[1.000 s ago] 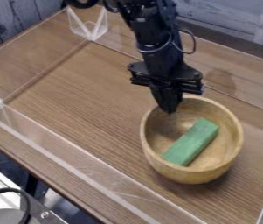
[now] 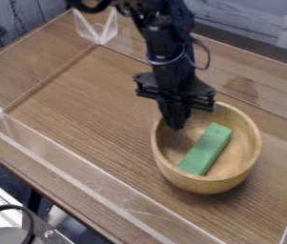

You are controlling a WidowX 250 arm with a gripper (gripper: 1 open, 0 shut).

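The black robot arm reaches down from the top centre to my gripper (image 2: 175,117), which hangs at the back left rim of a round light wooden bowl (image 2: 236,170). Its fingertips point down at the bowl's inside and look close together; whether anything is between them is too small to tell. A green rectangular block (image 2: 206,149) lies tilted diagonally inside the bowl, in front of and to the right of the gripper.
The wooden table (image 2: 70,124) is largely clear to the left of the bowl. Clear plastic pieces stand at the top left corner and left edge. Grey metal hardware with a black cable is at the bottom left.
The arm and gripper have shifted slightly, and the bowl has moved a little to the left over the last second, with the block in it.
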